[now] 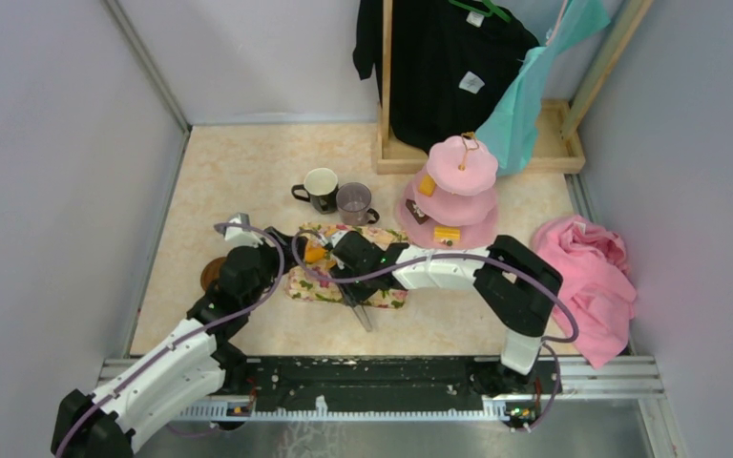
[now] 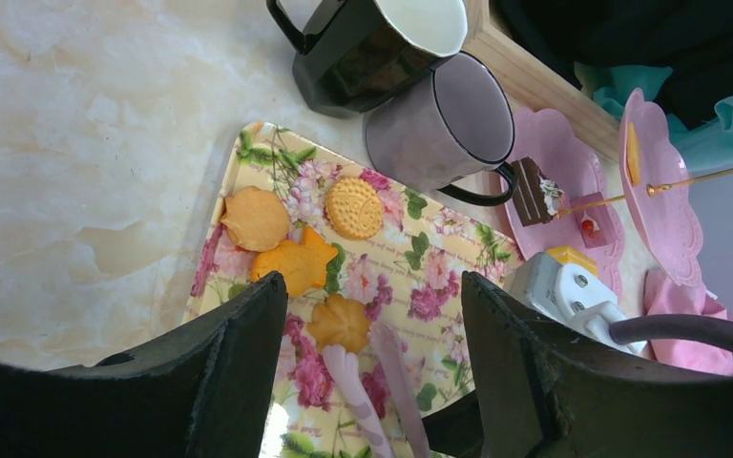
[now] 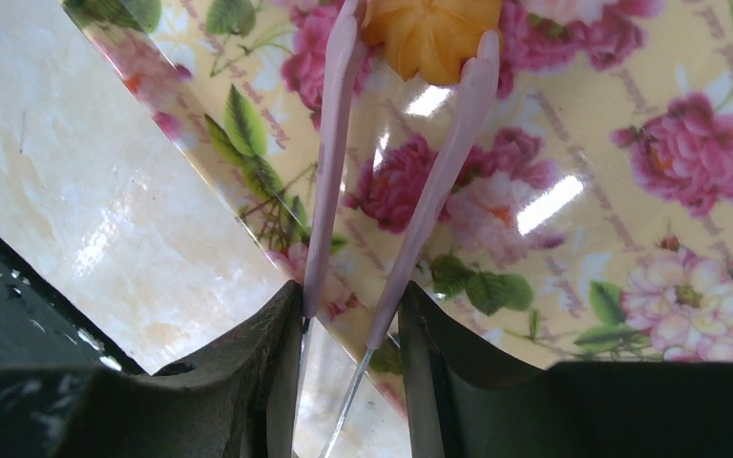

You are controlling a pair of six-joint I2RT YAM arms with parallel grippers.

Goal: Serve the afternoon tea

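Note:
The floral tray [image 1: 382, 296] holds biscuits: a round one [image 2: 353, 207], a scalloped one [image 2: 253, 218], a fish-shaped one [image 2: 291, 267] and a flower-shaped one [image 3: 434, 29]. Pink-tipped tongs [image 3: 439, 181] are held in my right gripper, their tips beside the flower-shaped biscuit. My left gripper stands open above the tray's left part, nothing between its fingers. Behind the tray sit a black mug [image 1: 320, 186] and a grey mug [image 1: 353, 200]. The pink tiered stand [image 1: 463, 167] carries cake pieces.
A wooden rack [image 1: 387, 114] with dark and teal garments stands at the back. Pink cloth [image 1: 582, 286] lies at the right edge. A round brown object [image 1: 212, 269] is partly hidden by the left arm. The table's left and front areas are mostly bare.

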